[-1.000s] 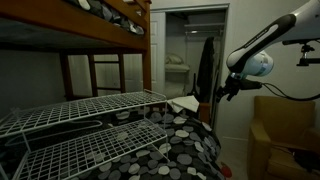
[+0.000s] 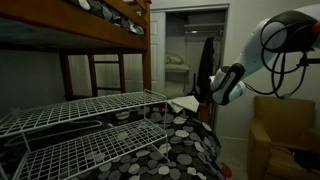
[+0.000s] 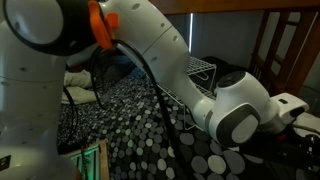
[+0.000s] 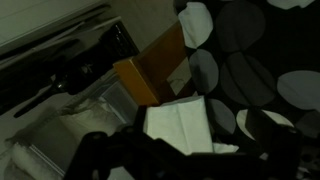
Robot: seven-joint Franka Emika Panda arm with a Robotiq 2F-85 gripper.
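My gripper stands open, its dark fingers apart at the bottom of the wrist view. Between and beyond them shows a white cloth or paper-like item [image 4: 180, 124]; whether anything touches it cannot be told. In exterior view 1 a white item [image 2: 183, 103], probably the same one, rests at the far end of the dotted bedding [image 2: 178, 150]. The gripper [image 2: 207, 101] hangs just right of it there, small and dark. Exterior view 2 shows mostly the white arm [image 3: 235, 110], with the fingers hard to make out.
A white wire rack [image 2: 80, 150] stands on the bed at the left, under a wooden bunk [image 2: 80, 35]. A wooden post [image 4: 150, 70] rises close to the white item. A brown armchair [image 2: 280, 135] sits at the right, an open closet [image 2: 190, 50] behind.
The arm has reached left in exterior view 1, bringing the gripper lower and closer to the white item. The bedding, rack and white item look unmoved.
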